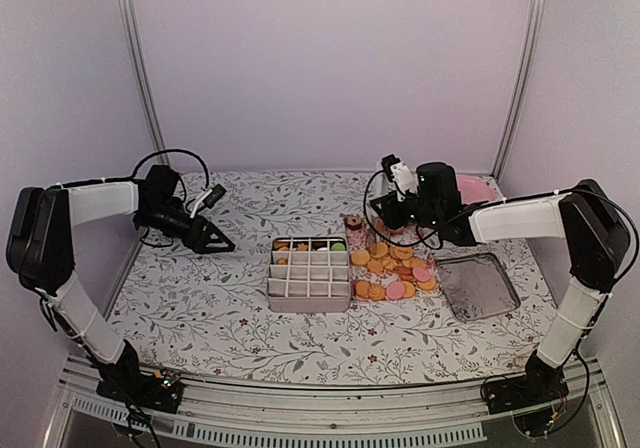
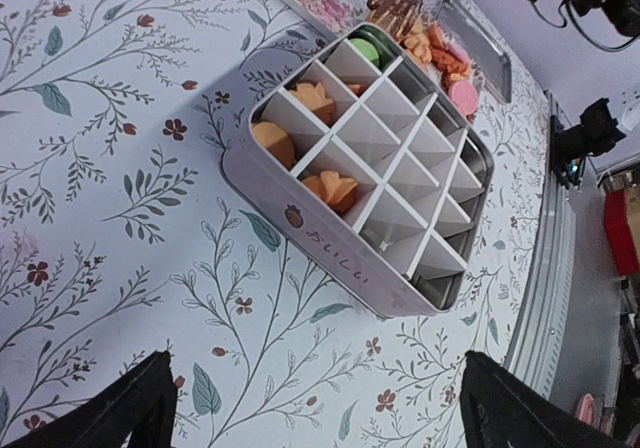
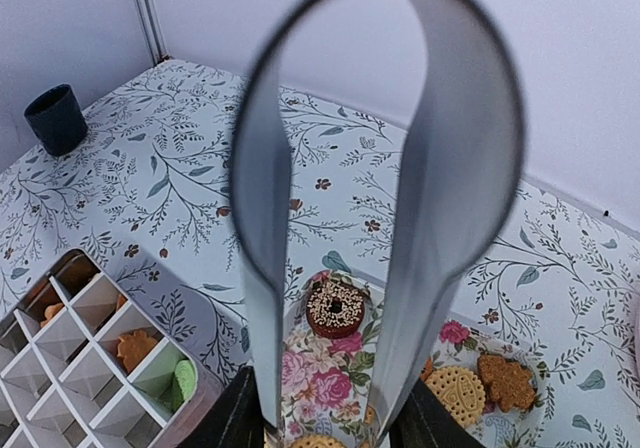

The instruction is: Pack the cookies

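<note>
In the top view, a beige box with white dividers stands mid-table. Several of its compartments hold cookies, including an orange-brown one and a green one. Metal tongs are squeezed between the fingers of my right gripper, their arms spread apart. The tong tips hang over the cookie area right of the box; whether anything is between them cannot be told. A dark ring cookie with pale sprinkles lies on a floral plate. Off to the left, my left gripper hovers open and empty.
Round orange cookies and a pink one lie right of the box. A grey tray stands farther right. A dark cup shows in the right wrist view. The table's left and front are clear.
</note>
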